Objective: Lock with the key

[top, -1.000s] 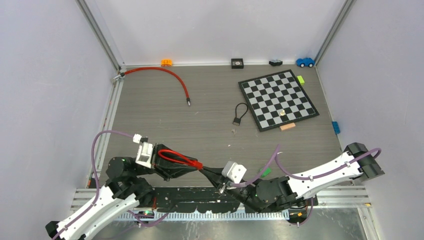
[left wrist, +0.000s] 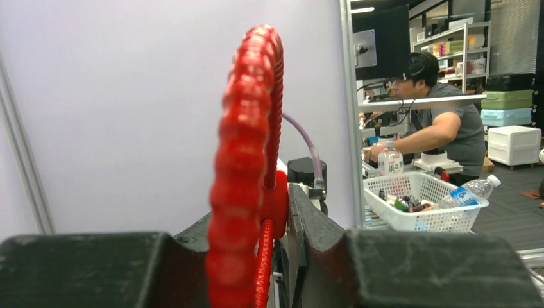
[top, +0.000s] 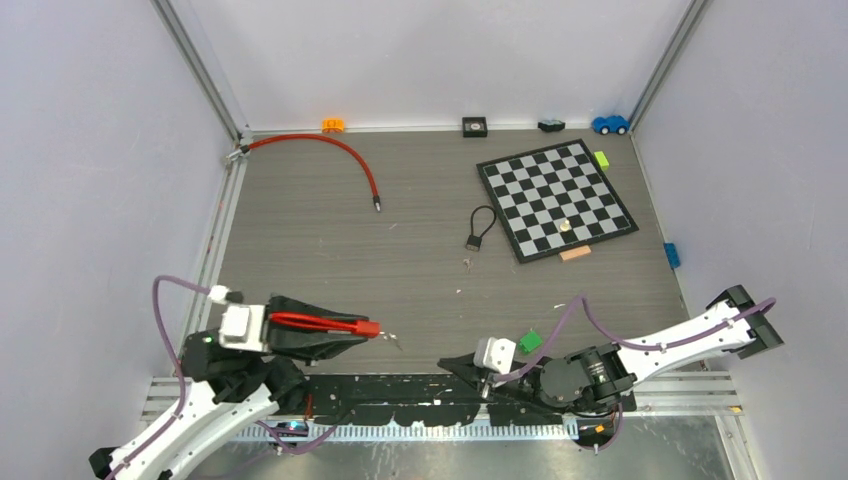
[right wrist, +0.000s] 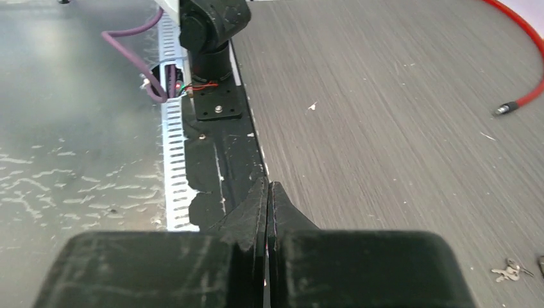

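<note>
The red cable lock [top: 360,328] is in my left gripper [top: 350,338], its body [left wrist: 276,199] between the fingers and its loop lying back toward the camera in the left wrist view; small metal keys [top: 390,337] show at its end in the top view. My right gripper [top: 450,365] is lower right of it, apart; in the right wrist view its fingertips meet, and I cannot see anything between them. A black cable padlock [top: 473,242] and loose small keys [right wrist: 507,274] lie on the table.
A chessboard [top: 555,195] lies back right, a red hose [top: 340,148] back left. A green block [top: 530,341] is beside my right arm. The middle-left of the table [top: 330,250] is clear.
My left gripper has moved left with the red lock, and my right gripper has drawn away to the right and lower, separating from it.
</note>
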